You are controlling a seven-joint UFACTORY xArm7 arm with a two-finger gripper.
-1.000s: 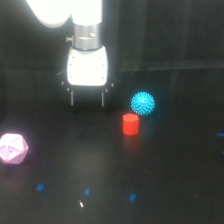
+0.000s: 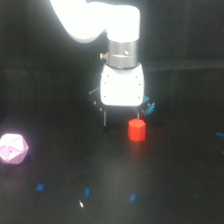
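Observation:
My gripper (image 2: 121, 118) hangs from the white arm at the upper middle, its two thin fingers pointing down and apart, open. A red cylinder (image 2: 137, 130) stands on the dark surface at the right finger; whether it lies between the fingers or in front of them is hard to tell. The cyan spiky ball (image 2: 149, 106) is mostly hidden behind the gripper, to its right.
A pink faceted ball (image 2: 13, 149) rests at the left. Small blue marks dot the front of the dark surface and its right side. The front and right areas are otherwise clear.
The gripper has moved right and down, toward the red cylinder and the cyan ball, now covering much of the ball. The red cylinder appears slightly shifted right and nearer.

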